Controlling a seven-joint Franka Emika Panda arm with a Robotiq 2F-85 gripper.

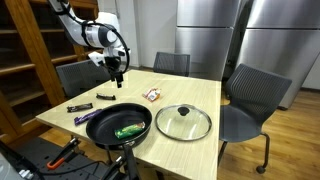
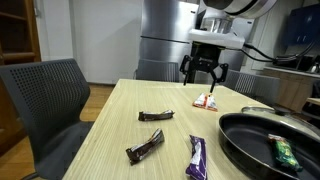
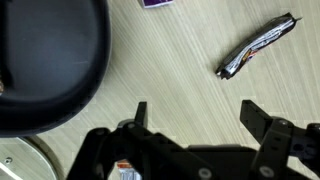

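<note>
My gripper [image 1: 119, 80] hangs above the far left of the table, open, with nothing between its fingers. A dark wrapped bar [image 3: 257, 46] lies apart from it on the tabletop, ahead of the right finger in the wrist view. A second dark bar [image 2: 145, 147] and a purple packet [image 2: 198, 158] lie nearer the black pan [image 1: 101, 137]. Inside the pan rests a green packet [image 1: 130, 131]. An orange-and-white packet [image 1: 152, 94] lies farther back, partly hidden by my gripper's body in the wrist view.
A glass lid [image 1: 183, 122] with a dark knob lies flat to the right of the pan. Chairs stand around the table, one grey chair [image 1: 252, 105] at its right side. The far right of the tabletop [image 1: 195, 88] is clear.
</note>
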